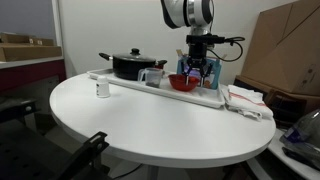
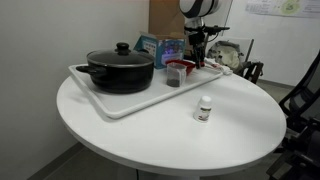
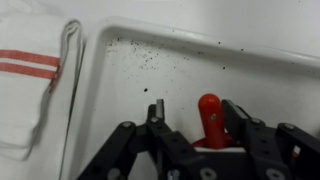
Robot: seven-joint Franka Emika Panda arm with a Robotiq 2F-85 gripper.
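Observation:
A red bowl (image 1: 182, 83) sits on the white tray; in exterior view 2 the red bowl (image 2: 181, 65) is partly hidden behind a clear cup. My gripper (image 1: 204, 73) is low over the tray, at the right edge of the bowl. Seen from the wrist, a red handle with a rounded end (image 3: 211, 122) lies within the span of my gripper, close to the right-hand finger. The fingers are part open, with a clear gap to the left-hand finger (image 3: 156, 114). Whether the right-hand finger touches the handle I cannot tell.
A black lidded pot (image 2: 120, 69) and a clear cup (image 2: 177, 74) share the tray (image 2: 122, 100) with the bowl. A striped white towel (image 1: 248, 101) lies right of the tray. A small white bottle (image 1: 103, 88) stands on the table's left; the table's front is clear.

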